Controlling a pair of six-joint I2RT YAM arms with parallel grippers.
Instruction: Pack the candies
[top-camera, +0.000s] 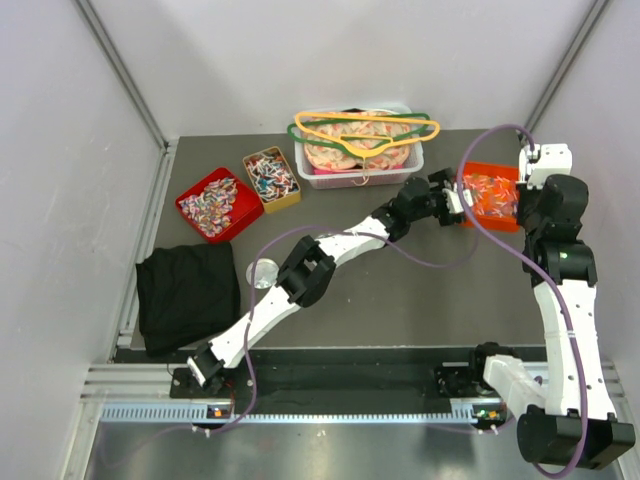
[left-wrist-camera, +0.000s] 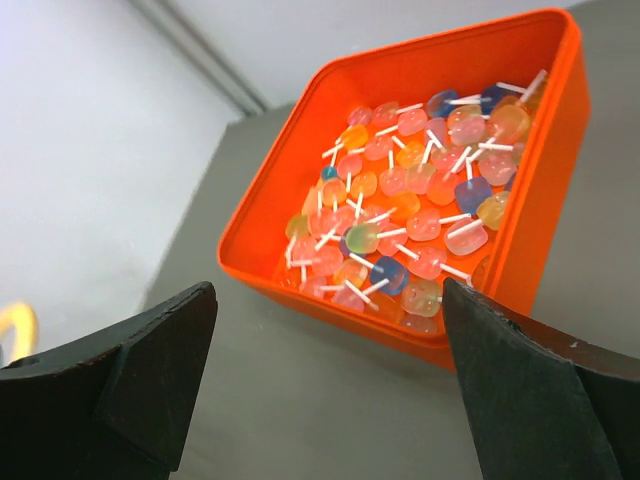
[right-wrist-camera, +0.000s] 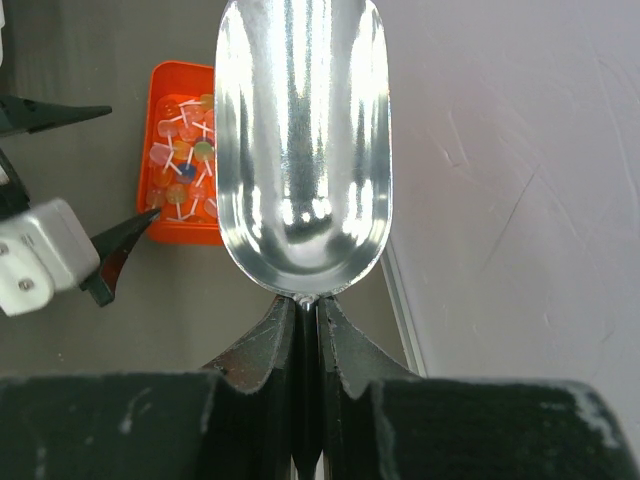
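An orange box (left-wrist-camera: 400, 345) of lollipops (left-wrist-camera: 400, 235), pink, orange and blue with white sticks, stands at the table's far right. Just left of it in the top view is my left gripper (top-camera: 458, 196), open. The left wrist view has its fingers apart, the right fingertip overlapping the box's near corner; whether they touch cannot be told. My right gripper is shut on the thin handle of a shiny metal scoop (right-wrist-camera: 305, 150). The scoop's bowl looks empty and hides part of the box in the right wrist view.
A red box (top-camera: 248, 207) and a yellow box (top-camera: 285, 201) of sweets stand at the left. A clear bin (top-camera: 350, 180) with hangers is at the back. Black cloth (top-camera: 187, 298) and a white round lid (top-camera: 262, 273) lie left. Middle right table is bare.
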